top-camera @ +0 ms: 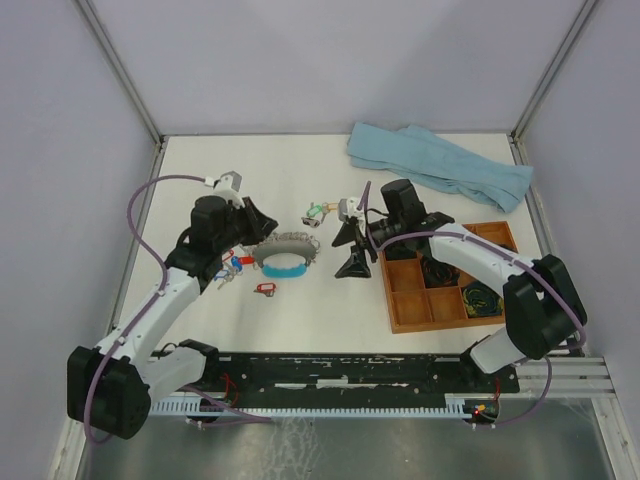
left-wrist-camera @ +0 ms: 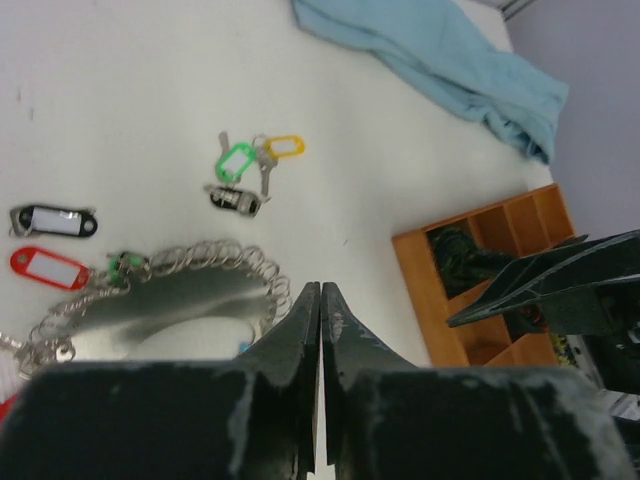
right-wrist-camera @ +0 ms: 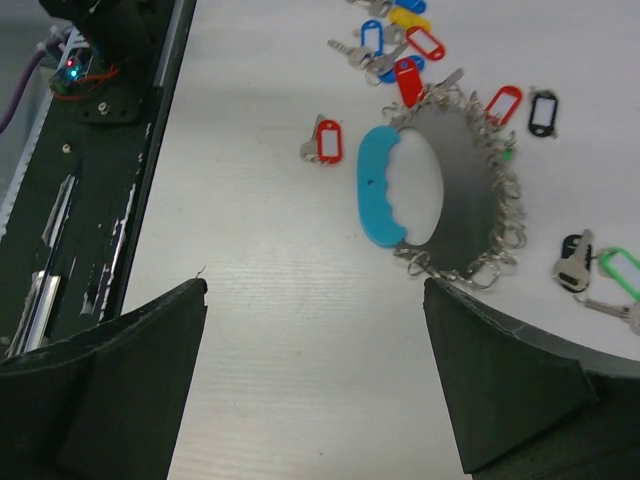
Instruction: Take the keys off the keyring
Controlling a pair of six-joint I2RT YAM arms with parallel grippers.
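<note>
A grey keyring board (top-camera: 290,246) with a blue handle (top-camera: 283,270) and small rings round it lies mid-table. Above it is my left gripper (top-camera: 262,224), its fingers close together; it holds nothing. In the left wrist view its fingers (left-wrist-camera: 350,400) hide part of the board. My right gripper (top-camera: 355,250) stands open right of the board, nothing between its fingers. Loose keys with tags, green (left-wrist-camera: 237,160), yellow (left-wrist-camera: 286,145) and black (left-wrist-camera: 236,199), lie behind the board; red (right-wrist-camera: 329,142) and other tagged keys lie around it.
A wooden compartment box (top-camera: 430,310) holding dark items stands at the right. A light blue cloth (top-camera: 440,160) lies at the back right. The front middle of the white table is clear.
</note>
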